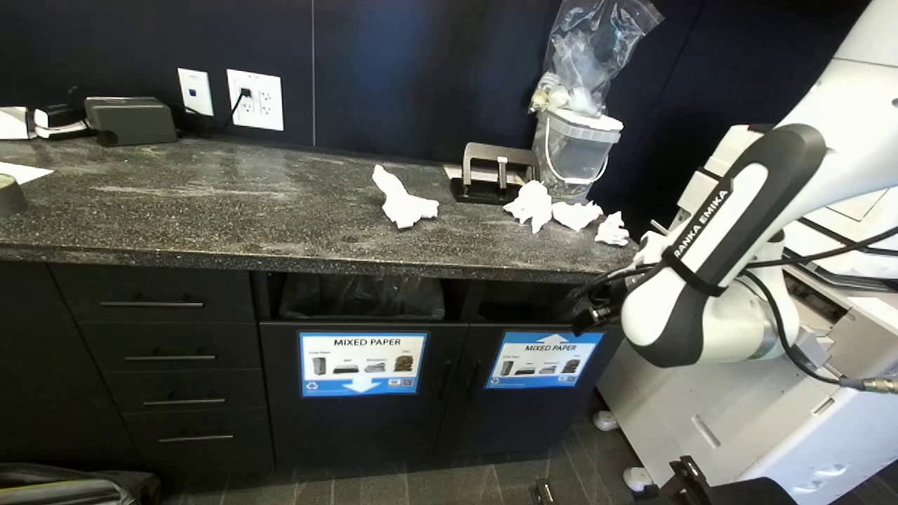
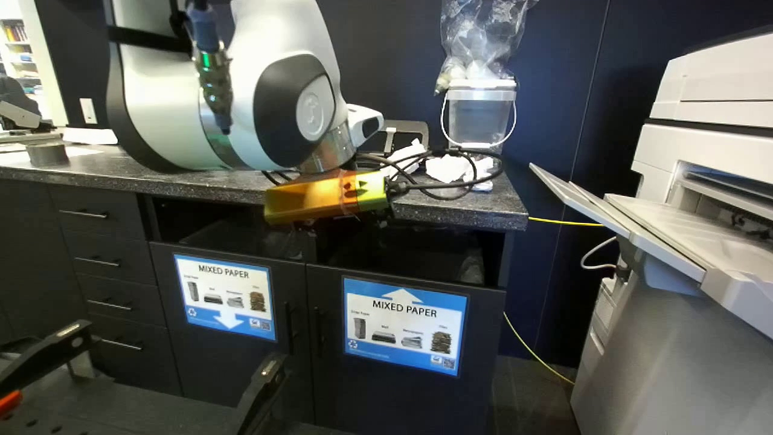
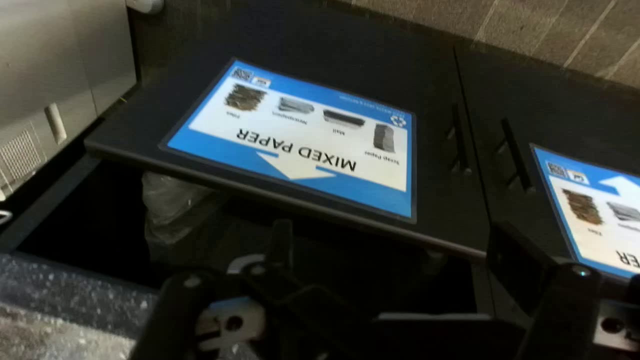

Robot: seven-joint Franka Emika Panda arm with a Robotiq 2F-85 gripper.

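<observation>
My gripper is open in the wrist view, its fingers (image 3: 280, 243) wide apart with nothing between them. In exterior view 1 it hangs at the counter's front edge (image 1: 593, 315), before the right cabinet opening. Four-sided signs reading "MIXED PAPER" (image 1: 362, 363) mark both cabinet doors. Crumpled white paper (image 1: 404, 202) rests alone mid-counter. Farther right lie more crumpled pieces (image 1: 530, 205), apart from the gripper. Exterior view 2 shows an orange-yellow body (image 2: 326, 196) at the wrist; the fingertips are hard to make out there.
A black hole punch (image 1: 497, 172) and a clear lidded bucket (image 1: 577, 151) topped by a plastic bag stand behind the papers. A printer (image 2: 696, 181) stands to the right of the cabinets. The counter's left-middle stretch (image 1: 252, 202) is mostly bare.
</observation>
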